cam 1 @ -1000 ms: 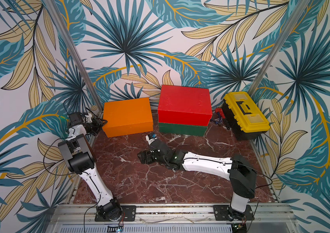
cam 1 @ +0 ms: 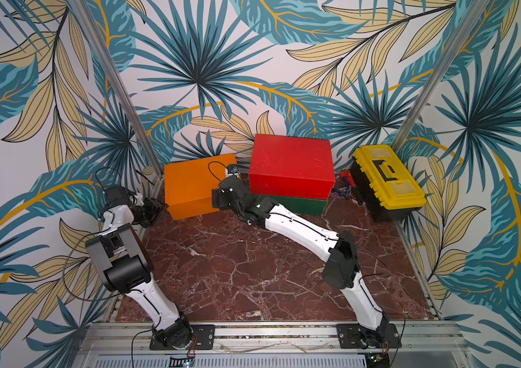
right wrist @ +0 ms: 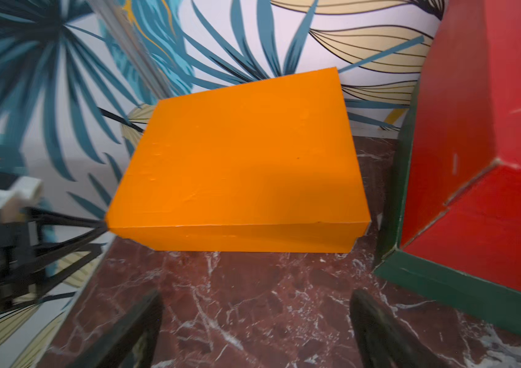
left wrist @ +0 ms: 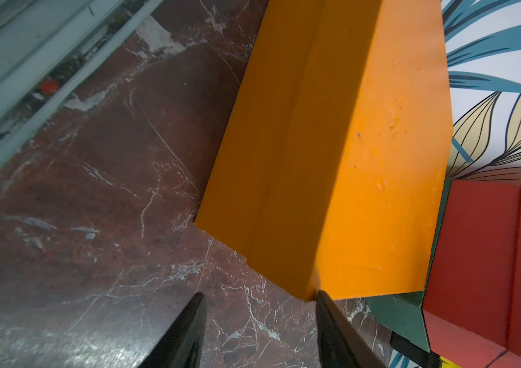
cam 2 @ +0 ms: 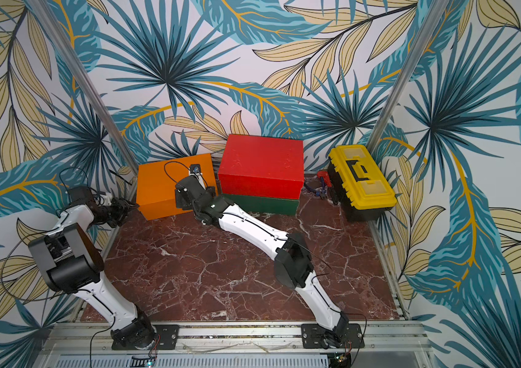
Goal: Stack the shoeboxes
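Observation:
An orange shoebox lies at the back left of the marble table, left of a red shoebox stacked on a green shoebox. My left gripper stands open at the orange box's near left corner, nothing between its fingers; one fingertip meets or nearly meets the corner. My right gripper is open near the right part of the orange box's front, with bare table between its blurred fingers in the right wrist view; its arm hides part of that box in both top views.
A yellow-and-black toolbox stands at the right edge, with red and dark items beside the stack. Aluminium rails line the table, whose front middle is clear.
My right gripper has moved back toward the orange box from the table's middle. My left arm has shifted slightly left and forward, and the orange box has moved slightly toward the front.

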